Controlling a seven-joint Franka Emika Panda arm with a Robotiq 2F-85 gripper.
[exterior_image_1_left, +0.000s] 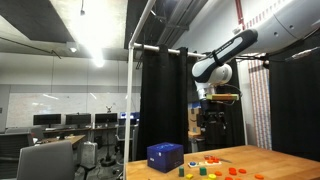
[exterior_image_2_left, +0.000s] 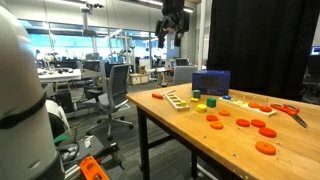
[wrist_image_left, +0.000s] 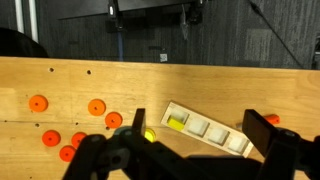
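My gripper is open high above the wooden table, its dark fingers spread wide with nothing between them. Below it in the wrist view, a pale wooden tray (wrist_image_left: 222, 137) with several compartments lies at a slant. A yellow-green piece (wrist_image_left: 176, 124) sits in its left-end compartment, and a yellow disc (wrist_image_left: 150, 135) lies just left of the tray. Orange-red discs (wrist_image_left: 97, 107) are scattered farther left. A small red piece (wrist_image_left: 272, 119) shows near the right finger. Exterior view 2 shows small green blocks (exterior_image_2_left: 211, 102) between the tray and the discs.
A dark blue box (exterior_image_2_left: 211, 83) stands at the table's far side. Scissors with red handles (exterior_image_2_left: 291, 113) lie near another edge, close to the black curtain (exterior_image_2_left: 262, 50). Bare wood (exterior_image_2_left: 190, 127) borders the near edge. The air around the raised gripper is clear.
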